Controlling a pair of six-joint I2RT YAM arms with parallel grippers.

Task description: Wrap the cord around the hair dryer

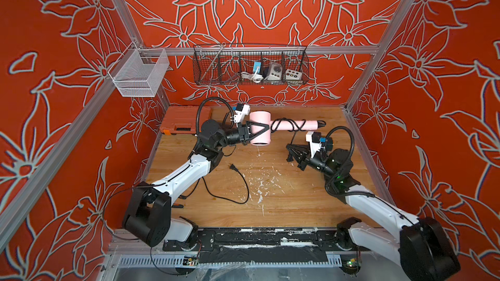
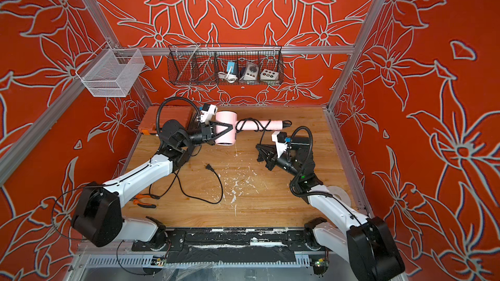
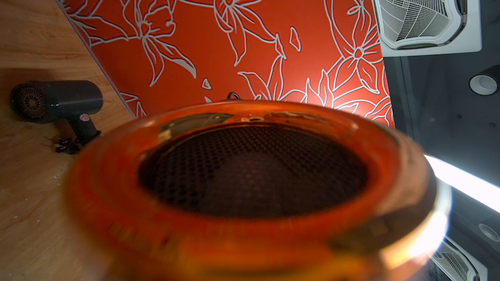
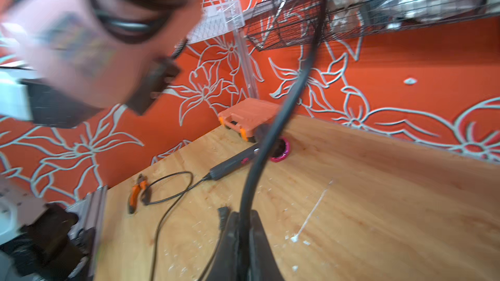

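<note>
In both top views the pink hair dryer is held up by my left gripper, shut on its barrel, the handle pointing right. Black cord loops around the handle and hangs down toward my right gripper, below the handle. In the right wrist view that gripper is shut, with the cord running down to its fingertips; whether it is pinched there is hard to tell. The left wrist view is filled by the dryer's blurred round end with a mesh.
A dark hair dryer shows on the wooden table. An orange case is at back left, a plug and cable at centre, pliers at front left. A wire basket hangs on the back wall.
</note>
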